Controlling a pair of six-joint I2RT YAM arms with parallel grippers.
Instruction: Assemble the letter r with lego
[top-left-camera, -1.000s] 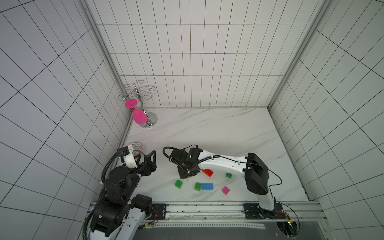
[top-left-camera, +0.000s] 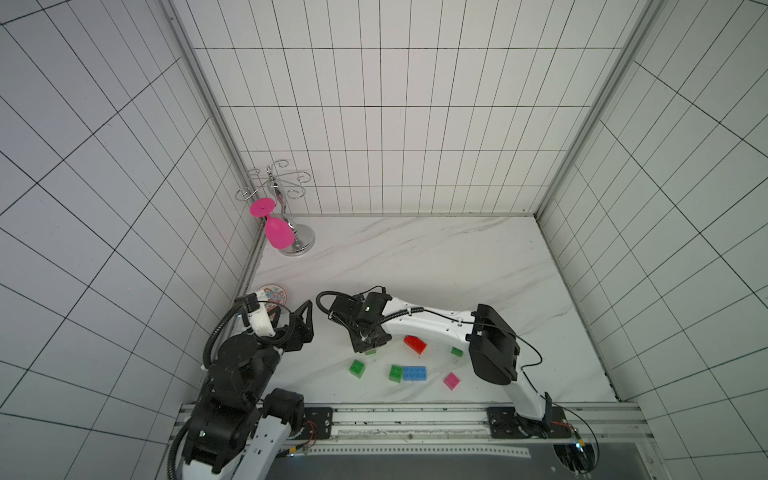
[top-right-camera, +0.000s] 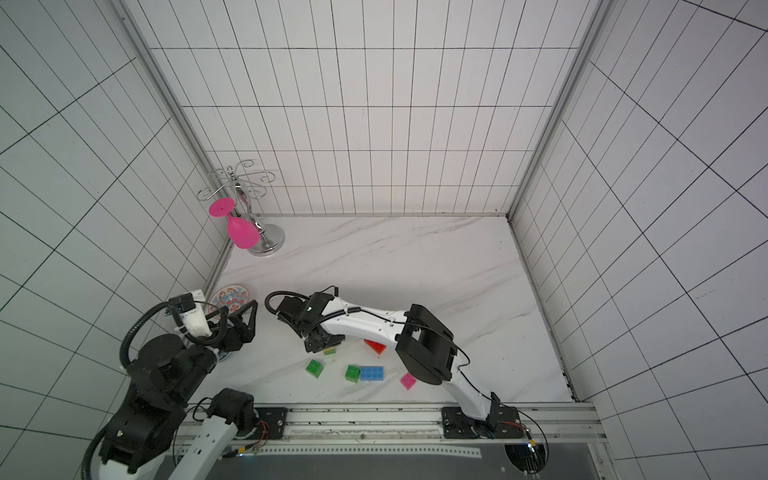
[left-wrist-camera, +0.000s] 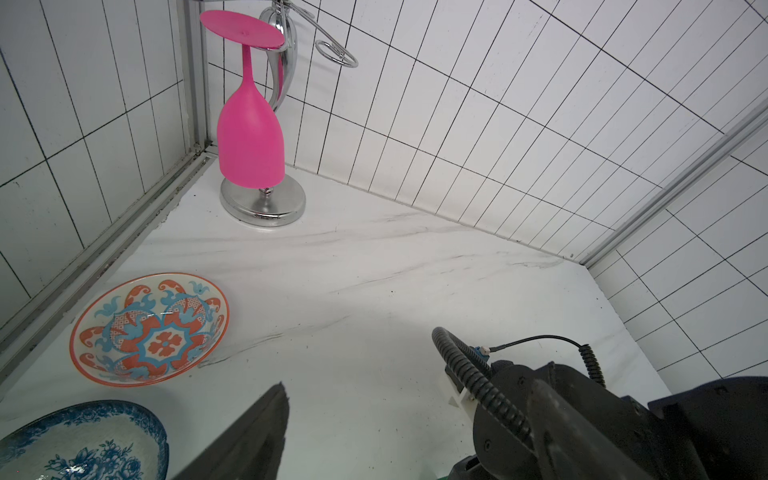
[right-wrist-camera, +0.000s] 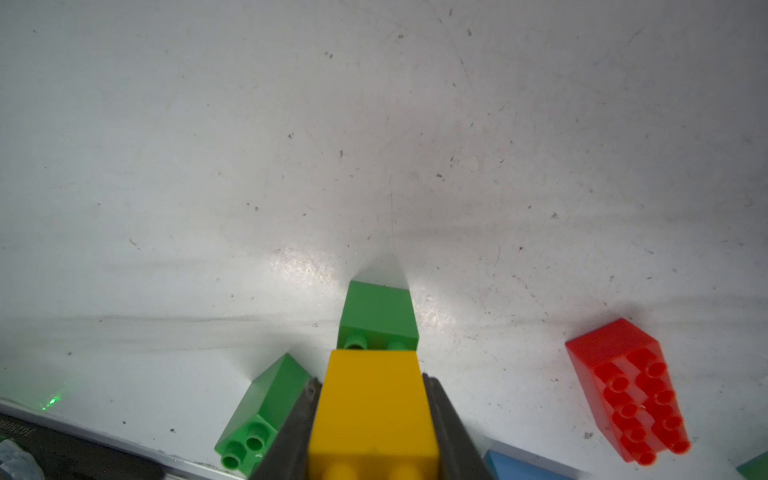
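Observation:
A yellow brick (right-wrist-camera: 372, 408) is between the fingers of my right gripper, directly over a green brick (right-wrist-camera: 377, 312) in the right wrist view; whether they touch is unclear. A second green brick (right-wrist-camera: 264, 400) lies to its left, a red brick (right-wrist-camera: 616, 384) to its right. Near the front edge lie a green brick (top-left-camera: 395, 373), a blue brick (top-left-camera: 413, 373) and a pink brick (top-left-camera: 451, 381); a small green one (top-left-camera: 457, 352) sits farther right. My left gripper is raised at the left, fingers apart with nothing between them.
A patterned bowl (left-wrist-camera: 149, 328) and a blue-white dish (left-wrist-camera: 88, 444) are at the left. A chrome stand (left-wrist-camera: 262, 209) with a pink goblet (left-wrist-camera: 250, 136) stands at the back left. The back and right of the table are otherwise clear. My right arm spans the bricks.
My right arm and gripper have shifted a little to the left and slightly toward the back. The left arm looks still.

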